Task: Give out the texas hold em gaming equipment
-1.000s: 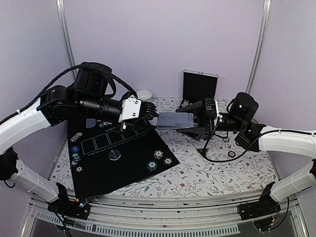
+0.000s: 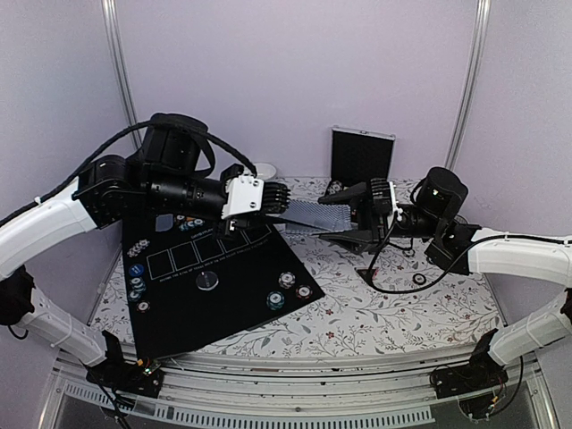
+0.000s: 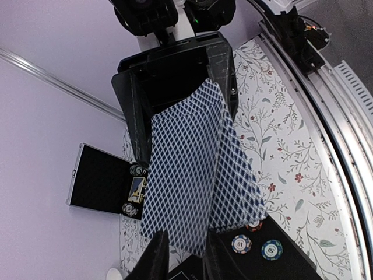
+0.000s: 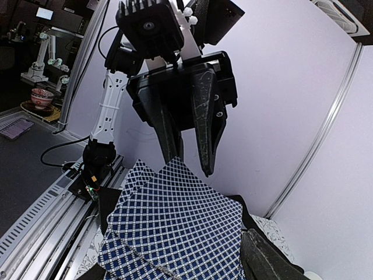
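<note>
Between my two grippers hang playing cards [image 2: 319, 214] with a blue-and-white checked back. My right gripper [image 2: 323, 217] is shut on their side edges; in the left wrist view the cards [image 3: 180, 166] are fanned, one angled out from behind another. From the left, my left gripper [image 2: 288, 207] reaches the near end of the cards. Its fingers [image 4: 204, 125] stand apart in the right wrist view, a corner of the checked cards [image 4: 175, 207] at their tips. No firm grip by the left shows. The black poker mat [image 2: 210, 313] lies below left, with chips [image 2: 275, 299] on it.
An open black case [image 2: 361, 156] stands at the back, chips inside. A white round object [image 2: 265, 170] sits behind the left arm. Right of the mat, the flowered tabletop [image 2: 384, 317] is largely clear. The left arm covers the mat's rear part.
Over the last second my left gripper moved slightly right, up to the cards' end. The lower edge of the cards now slants. The right arm has stayed still.
</note>
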